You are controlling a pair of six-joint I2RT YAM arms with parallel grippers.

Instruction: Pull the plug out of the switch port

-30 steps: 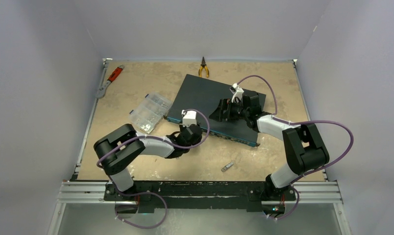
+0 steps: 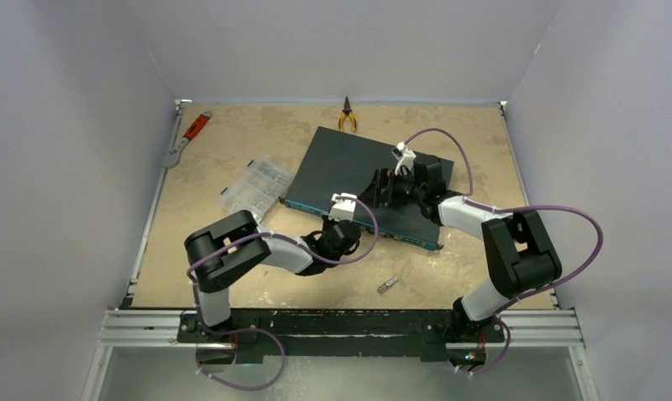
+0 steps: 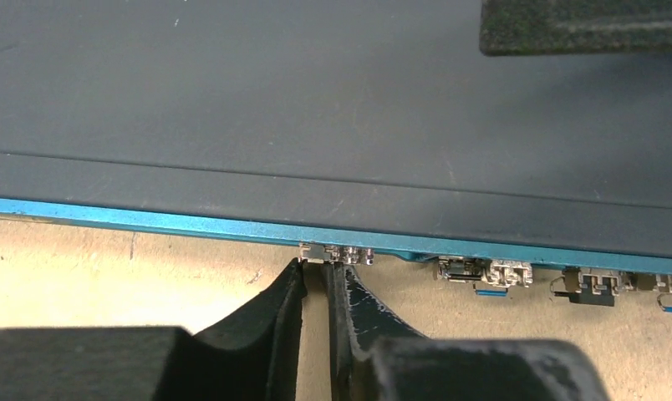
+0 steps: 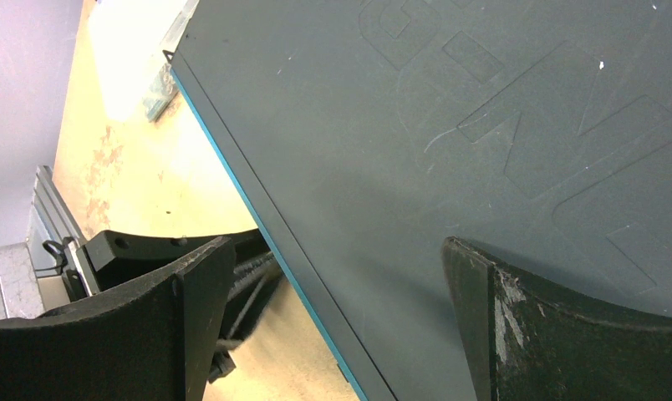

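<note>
The dark switch (image 2: 349, 159) lies flat on the table, its blue front edge (image 3: 190, 225) facing the robot. Several metal plugs jut from that edge; one plug (image 3: 337, 254) sits right at the fingertips of my left gripper. Those fingers (image 3: 270, 326) are partly open, a narrow gap of bare table showing between them. Whether they touch the plug I cannot tell. Above the switch's top, my right gripper is wide open and empty. In the right wrist view, the left gripper's fingers are blurred beside the front edge.
More plugs (image 3: 508, 274) stand close by to the right. A clear compartment box (image 2: 257, 185) is left of the switch, yellow pliers (image 2: 347, 117) behind it, and a red-handled tool (image 2: 188, 138) far left. A small metal piece (image 2: 388, 285) lies in front.
Over the last second my left gripper has shifted to the right along the switch's front and slightly nearer the robot. The right arm and the switch look unmoved.
</note>
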